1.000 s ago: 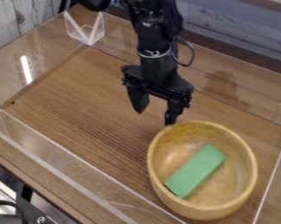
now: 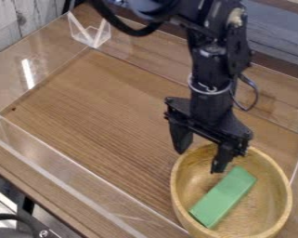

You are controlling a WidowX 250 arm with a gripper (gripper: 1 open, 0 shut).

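My black gripper (image 2: 200,147) stands open over the far-left rim of a tan oval bowl (image 2: 178,191) at the lower right, its two fingers spread apart. One finger reaches toward the bowl's interior. Inside the bowl lies a green rectangular block (image 2: 223,196), tilted diagonally, with nothing between my fingers and it.
The wooden table (image 2: 83,107) is clear across the left and middle. A clear plastic object (image 2: 89,30) stands at the upper left. The table's edges show at the back right and lower left.
My gripper has come forward and lower, toward the bowl. Since about a second ago the bowl has shifted slightly to the right.
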